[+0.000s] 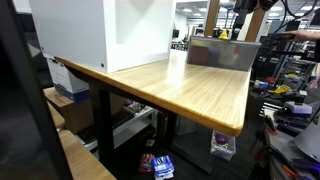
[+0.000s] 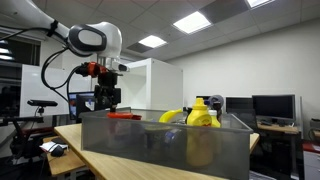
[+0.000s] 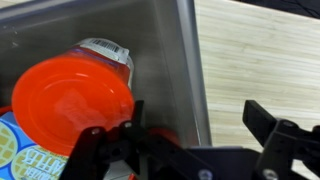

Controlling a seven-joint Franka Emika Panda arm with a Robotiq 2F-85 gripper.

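Observation:
A grey bin stands on the wooden table. Its wall runs through the middle of the wrist view, between the fingers of my open gripper. The left finger is over the bin's inside, the right one over the bare table. Inside, beside the left finger, lies a container with an orange-red lid. Exterior view 2 shows the gripper pointing down at the bin's left end; whether it touches the wall cannot be told.
A yellow bottle rises above the bin's rim, and a red item shows near the left end. A white box-like block stands on the table. The tabletop in front of the bin is clear.

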